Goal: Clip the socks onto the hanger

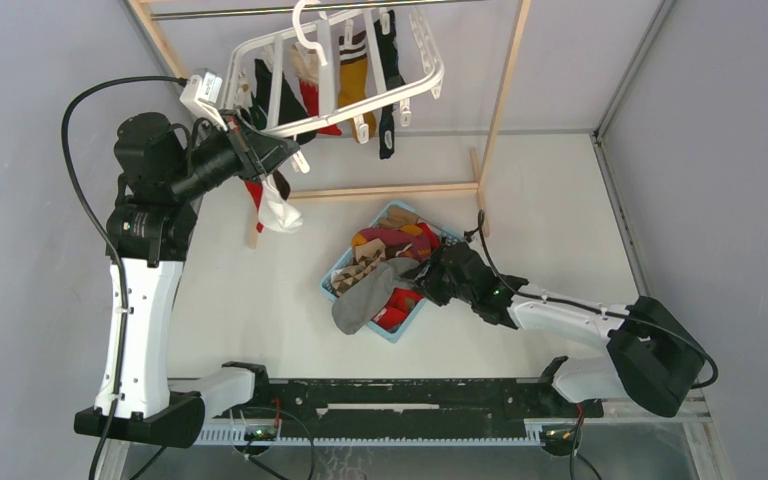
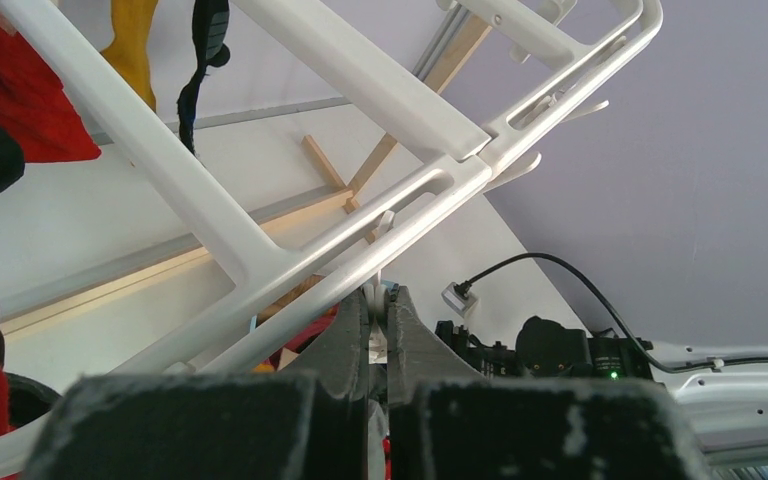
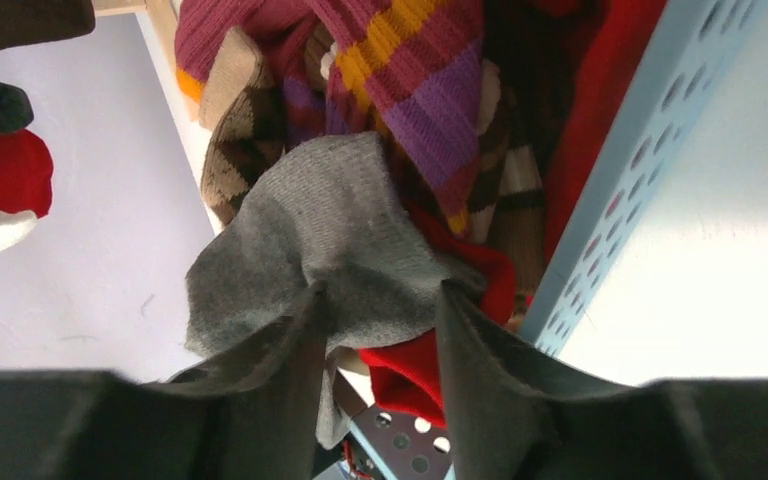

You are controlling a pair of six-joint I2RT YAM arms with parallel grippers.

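Observation:
The white hanger (image 1: 360,105) hangs from the rail, with several socks such as the mustard sock (image 1: 353,80) and the black sock (image 1: 387,90) clipped on it. At its near left edge, my left gripper is shut, and a white clip (image 2: 384,225) runs down between its fingertips. A white sock (image 1: 280,210) dangles below that gripper. In the blue basket (image 1: 415,318) lies a grey sock (image 3: 330,230) draped over the other socks. My right gripper is part open over it, with grey cloth showing between its fingers.
Striped socks (image 3: 430,100) and a red sock (image 1: 390,315) fill the basket around the grey one. A wooden stand (image 1: 390,190) frames the hanger. The floor to the right of the basket is clear except for my right arm.

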